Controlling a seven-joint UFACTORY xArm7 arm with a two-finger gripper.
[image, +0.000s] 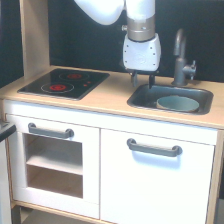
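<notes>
My gripper (142, 78) points down just behind the left rim of the sink (140, 107). Its two dark fingers stand apart, and nothing shows between them. A round grey-green bowl or pan (178, 103) rests in the sink basin, to the right of the gripper and apart from it.
A dark faucet (180, 58) rises behind the sink. On the left of the wooden counter (108, 97) lies a black stove top (64, 83) with red burner rings, nothing on it. Below are an oven door (55, 165) with an open window and a white cabinet door (150, 185).
</notes>
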